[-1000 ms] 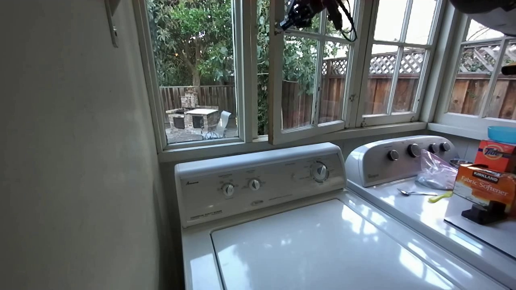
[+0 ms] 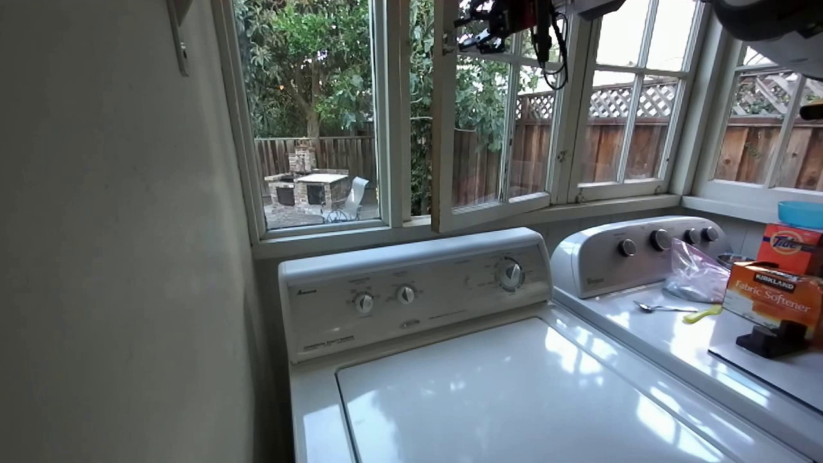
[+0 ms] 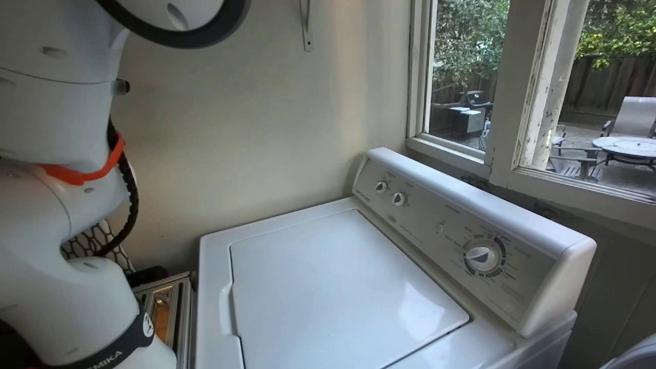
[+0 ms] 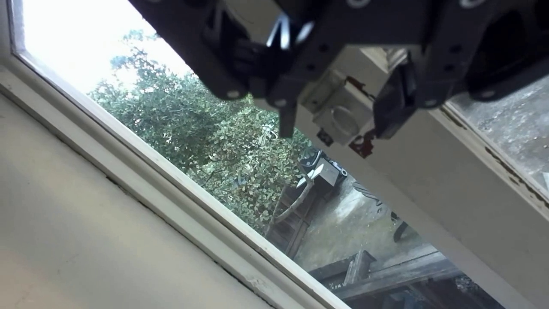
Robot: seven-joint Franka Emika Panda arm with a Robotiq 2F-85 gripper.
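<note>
My gripper (image 2: 463,34) is at the top of exterior view 1, close to the free edge of a hinged window sash (image 2: 443,146) that stands ajar. In the wrist view, the gripper has its dark fingers (image 4: 395,102) spread apart. Beyond and between them is a pale metal latch (image 4: 342,119) with reddish-brown patches, mounted on the sash. Nothing appears clasped, though whether a finger touches the latch is unclear. Exterior view 2 includes the sash (image 3: 584,184) and part of the white arm, but not the gripper.
Below the window stands a white washer (image 2: 463,386) with its lid down and clear. To its right, a second machine (image 2: 640,254) bears a plastic bag (image 2: 692,274), a spoon, and detergent boxes (image 2: 773,293). A bare wall (image 2: 116,231) bounds the left side.
The gripper's fingers have spread, and it has shifted slightly up and right from the sash edge. The sash's free edge sits very slightly farther right.
</note>
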